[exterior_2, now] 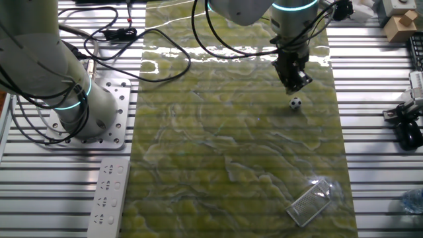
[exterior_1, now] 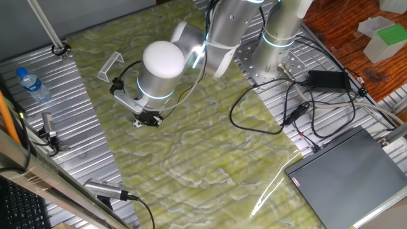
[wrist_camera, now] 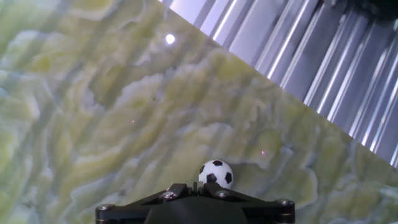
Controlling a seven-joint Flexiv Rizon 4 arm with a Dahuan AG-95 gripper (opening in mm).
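A small black-and-white soccer ball (exterior_2: 295, 103) lies on the green marble-patterned mat (exterior_2: 218, 139). In the second exterior view my gripper (exterior_2: 301, 86) is just above it, with a gap showing between the fingertips and the ball. The wrist view shows the ball (wrist_camera: 217, 172) just beyond the gripper and a little right of its centre, its near side partly covered. The fingers meet there, with nothing visible between them. From the first exterior view, the ball (exterior_1: 137, 124) shows at the left side of the gripper (exterior_1: 149, 121).
A pale, frame-like object (exterior_1: 110, 66) lies near the mat's edge, beyond the ball. A water bottle (exterior_1: 33, 85) lies on the slatted metal table outside the mat. Black cables (exterior_1: 261, 114) loop over the mat near the arm's base, and a laptop (exterior_1: 350, 181) covers one corner.
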